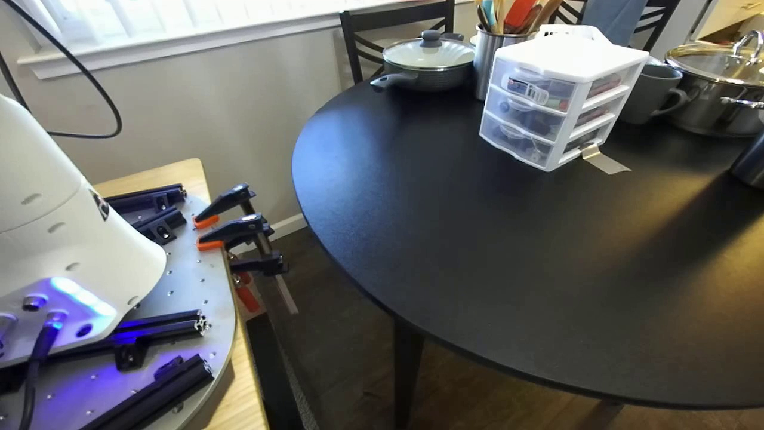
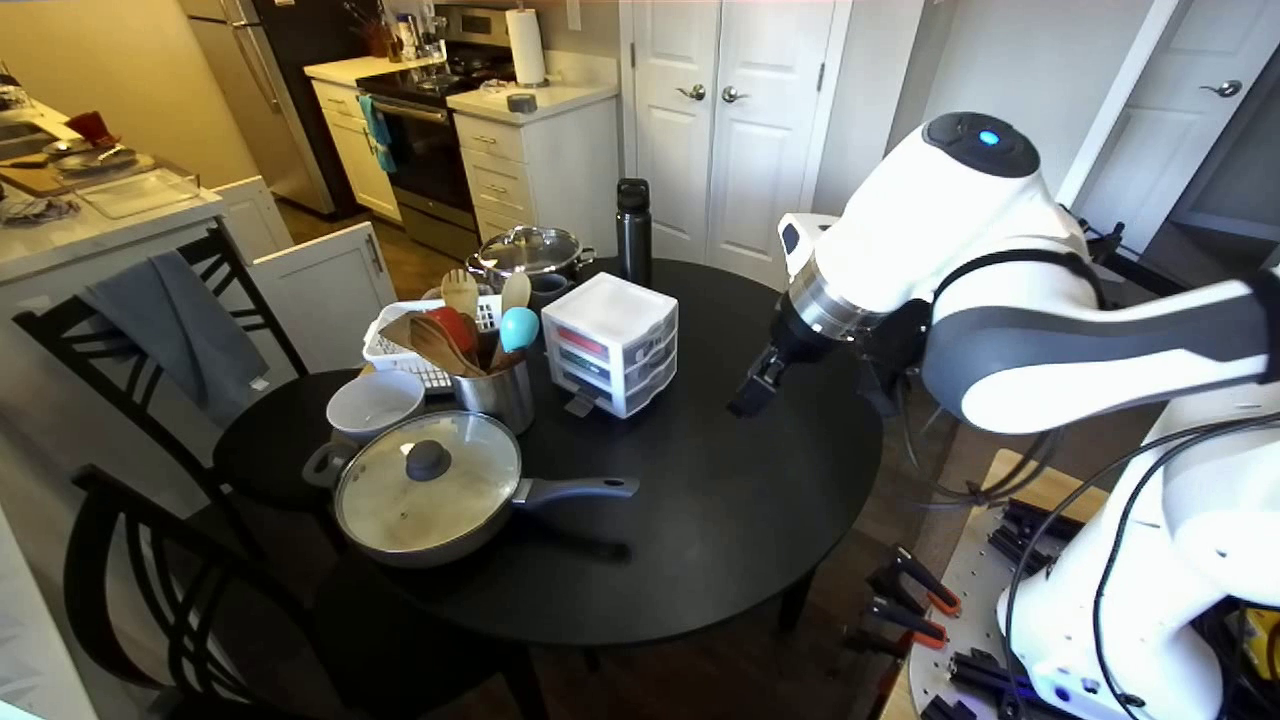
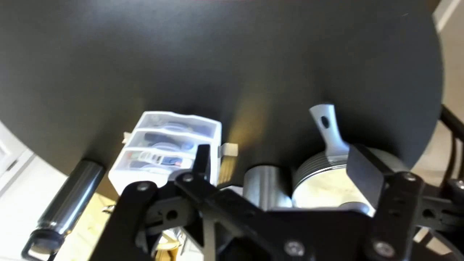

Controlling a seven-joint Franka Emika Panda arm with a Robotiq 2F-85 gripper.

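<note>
Above the right side of the black round table hangs my gripper, off to the right of the white three-drawer unit and touching nothing. In the wrist view the two fingers of my gripper are spread wide, with no object held between them. The drawer unit, its clear fronts showing small items inside, appears beyond the left finger. Past the right finger lies the lidded pan. All the drawers look shut.
A utensil holder, a lidded pan, a mug, a steel pot and a dark bottle crowd the table's far side. Its near half is bare. Clamps grip the robot's base plate.
</note>
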